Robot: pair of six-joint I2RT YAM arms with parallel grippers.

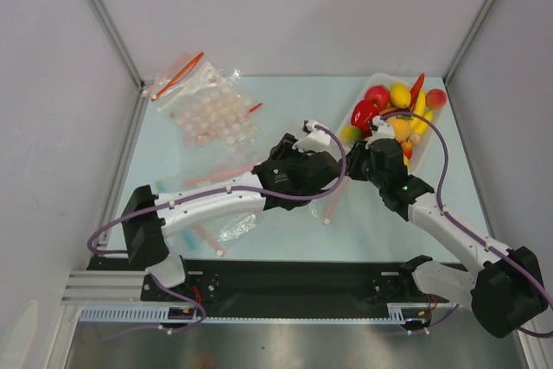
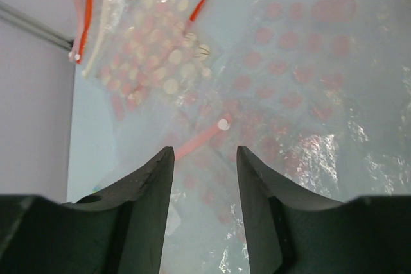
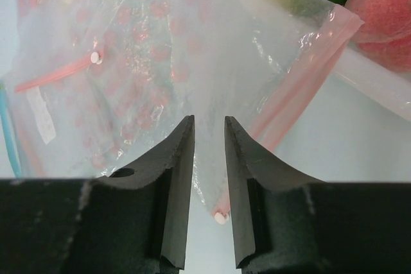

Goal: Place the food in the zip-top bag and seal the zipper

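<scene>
Clear zip bags printed with pale red dots lie flat and overlapping across the table. One bag's pink zipper strip runs along its right edge, past my right gripper; that gripper is part open, with the strip going behind one finger. Its fingertips show clear film behind them, none visibly pinched. Above the film my left gripper is also part open, its gap empty; another pink strip shows between and beyond its fingertips. The food, plastic-looking fruit and peppers such as a red pepper, fills a white tray.
At the back left lies a stack of dotted bags with an orange-red zipper. The tray stands at the back right, close to my right gripper. Bare table shows at the front right.
</scene>
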